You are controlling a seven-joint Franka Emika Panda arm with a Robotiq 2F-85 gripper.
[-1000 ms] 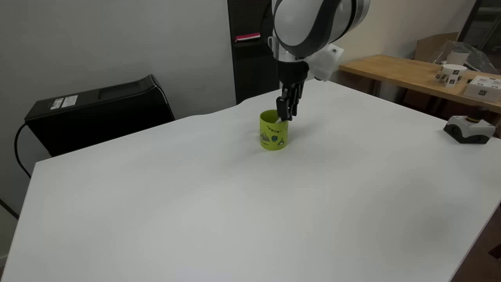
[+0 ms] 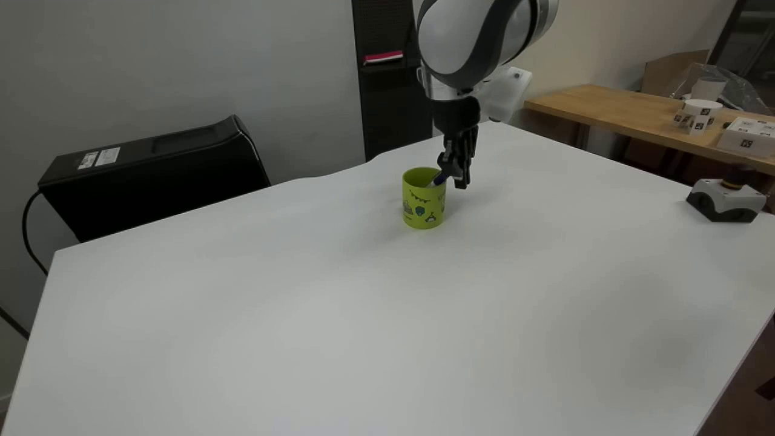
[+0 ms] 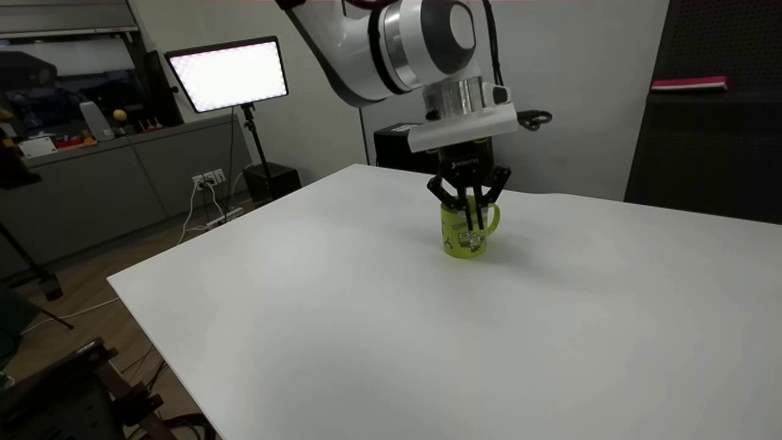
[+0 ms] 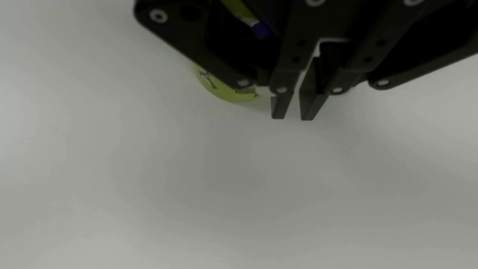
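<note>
A lime-green mug (image 2: pixel 423 203) with printed figures stands upright on the white table (image 2: pixel 327 305). Its handle (image 3: pixel 495 219) faces right in exterior view 2. Inside it leans a white pen-like stick with a dark blue end (image 2: pixel 439 178), which sticks up at the rim; the wrist view catches that blue end (image 4: pixel 260 30) beside my gripper. Pointing down just outside the mug, my fingers (image 4: pixel 278 107) are a narrow gap apart, with nothing between them. Exterior view 2 puts the gripper (image 3: pixel 475 228) in front of the mug's side; whether they touch is unclear.
The table around the mug is bare. At its right edge sits a grey control box (image 2: pixel 726 200) with a dark knob. A black case (image 2: pixel 156 174) stands behind the left edge, and a lit panel lamp (image 3: pixel 231 73) beyond the table.
My gripper has shifted right, from over the mug's rim to beside it, uncovering the blue end of the stick. The mug has turned slightly and sits a touch farther back.
</note>
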